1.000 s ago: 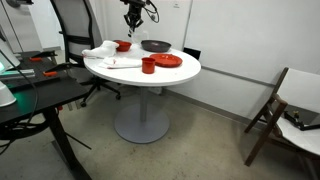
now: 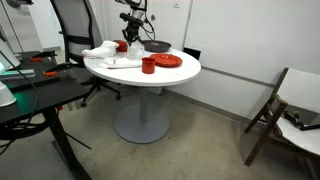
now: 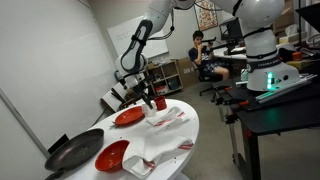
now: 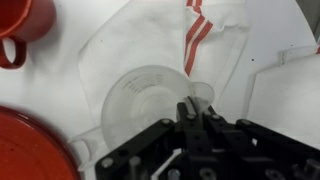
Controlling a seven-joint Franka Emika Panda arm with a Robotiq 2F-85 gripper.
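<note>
A translucent whitish container [image 4: 140, 105], seen from above in the wrist view, has my gripper shut on its right edge. Beneath it lies a white towel [image 4: 215, 42] with red stripes. In exterior view 1 my gripper [image 2: 134, 36] and the pale container [image 2: 137, 48] are low over the far part of the round table, behind the towel [image 2: 122, 62]. Whether the container touches the towel or the tabletop cannot be told. Exterior view 2 shows the container [image 3: 149, 111] only partly, below the arm.
Close to the container stand a red mug [image 2: 148, 65] and a red plate [image 2: 167, 60]. A dark pan [image 2: 155, 46] and a red bowl [image 3: 112, 156] are also on the table. A second white cloth [image 4: 285, 105] lies at right in the wrist view.
My gripper has come down toward the table over the last second, carrying the pale container lower with it. Mug, plate, pan and towels look unmoved.
</note>
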